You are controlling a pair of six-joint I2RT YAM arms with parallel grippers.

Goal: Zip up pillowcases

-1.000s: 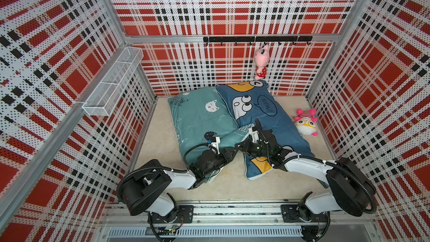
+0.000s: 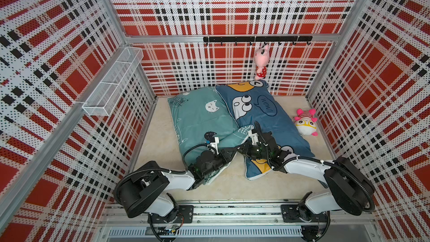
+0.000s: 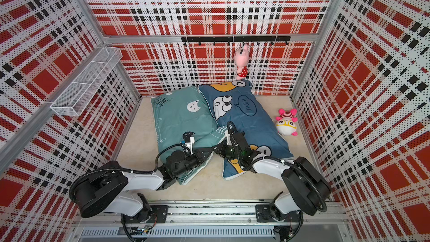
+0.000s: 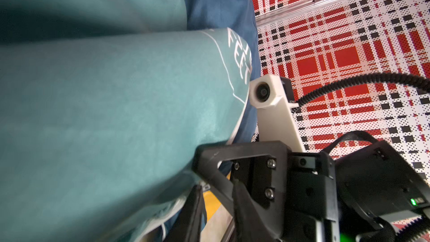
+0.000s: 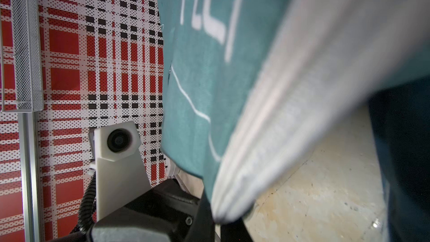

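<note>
The teal pillowcase (image 2: 199, 112) lies left of the blue pillowcase (image 2: 246, 103), its near corner drawn toward the middle. My right gripper (image 2: 239, 148) is shut at that corner; in the right wrist view teal cloth and a pale edge strip (image 5: 286, 107) run down into its fingertips. My left gripper (image 2: 232, 150) is close beside it on the left, under the teal edge; whether its fingers hold anything is unclear. In the left wrist view a small metal piece (image 4: 206, 187) shows at the seam by the fingers, partly hidden.
A pink-and-white plush (image 2: 306, 125) lies at the right; a pink plush (image 2: 262, 56) hangs from the back rack (image 2: 233, 39). A wire basket (image 2: 107, 94) is on the left wall. Bare floor shows at the far left and along the front.
Both grippers have shifted very slightly, and the left arm sits a little lower and further left. The pillowcases look nearly the same.
</note>
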